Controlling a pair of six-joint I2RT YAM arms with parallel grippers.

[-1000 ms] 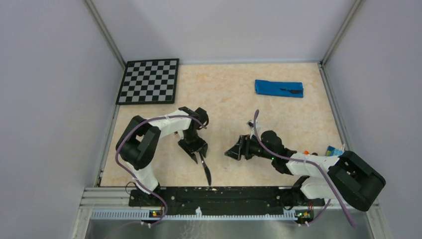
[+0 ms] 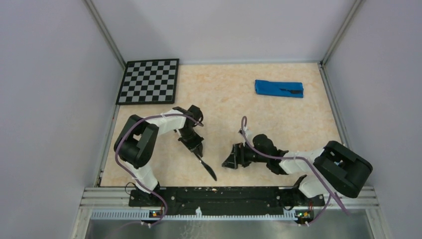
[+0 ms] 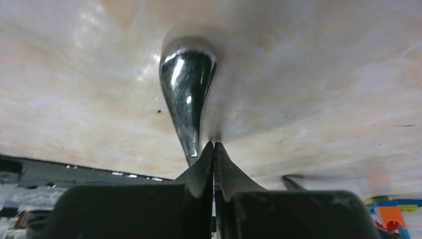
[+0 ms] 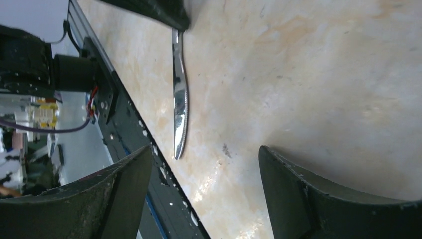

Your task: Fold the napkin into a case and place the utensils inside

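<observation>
A metal table knife [image 2: 208,170] lies on the table near its front edge, slanting, blade toward the front right. My left gripper [image 2: 198,151] is low over its handle end. In the left wrist view, the fingertips meet with nothing between them; the knife handle [image 3: 187,89] lies outside, running down behind the left finger [image 3: 198,174]. The right wrist view shows the blade [image 4: 180,107], its upper part hidden by the left gripper. My right gripper hangs open and empty to the knife's right. A folded blue napkin [image 2: 268,88] with a dark item [image 2: 293,91] on it lies at the back right.
A checkerboard [image 2: 149,82] occupies the back left corner. Colourful toy pieces [image 3: 390,214] show at the lower right of the left wrist view. The table's middle [image 2: 224,99] is bare. Walls rise along both sides and the back.
My left gripper has shut and swung its aim, and the knife no longer runs between its fingers. It missed the knife as it closed: the handle was left outside its fingers, and they caught nothing. The knife has turned, its blade tip shifting right. My right arm has moved slightly toward the front.
</observation>
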